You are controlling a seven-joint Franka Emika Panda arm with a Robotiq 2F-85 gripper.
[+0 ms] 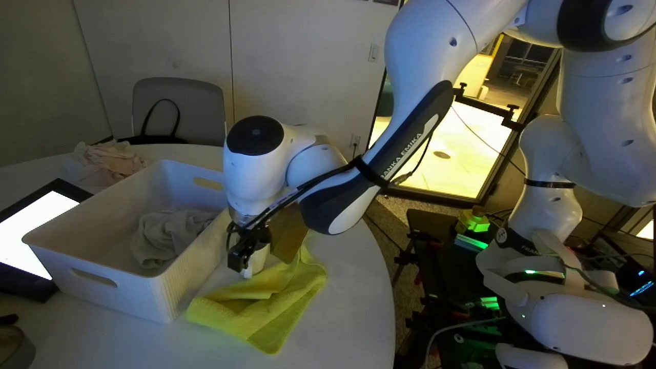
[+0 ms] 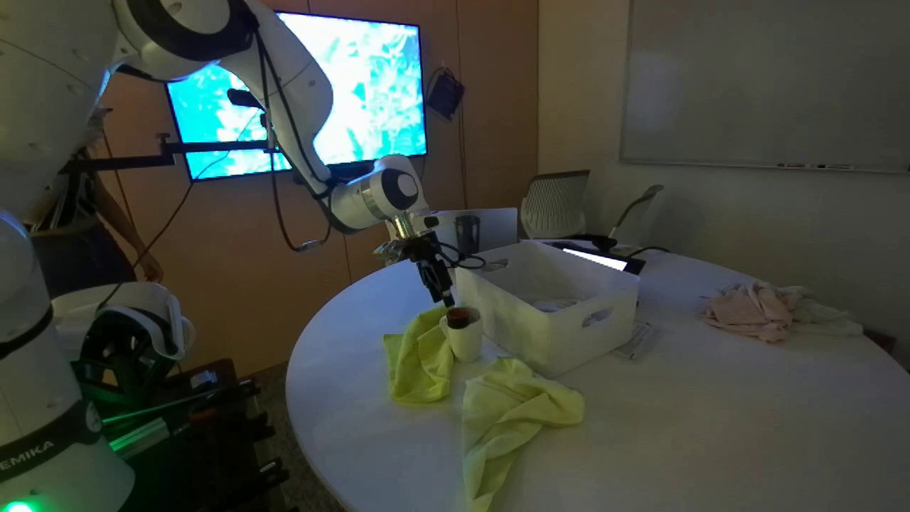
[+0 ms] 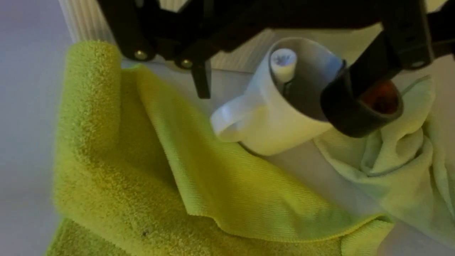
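A white mug [image 3: 273, 123] stands on the table, its handle towards the yellow cloth [image 3: 128, 179]. Inside it leans a white marker-like stick [image 3: 283, 62]. A dark cylindrical piece with a reddish end [image 3: 362, 111] shows at the mug's rim, partly behind one finger; how it rests there I cannot tell. My gripper is open over the mug's mouth, its fingers apart on either side in the wrist view. In exterior view 2, the gripper tips [image 2: 448, 300] hang just above the mug [image 2: 466, 340]. A paler green cloth [image 2: 512, 405] lies beside it.
Close behind the mug stands a white bin [image 1: 169, 295] with a grey cloth [image 1: 169, 237] inside. A lit tablet [image 1: 24, 233] lies beyond it, and a pinkish cloth [image 2: 751, 311] sits farther off. The table's front right is bare in exterior view 2.
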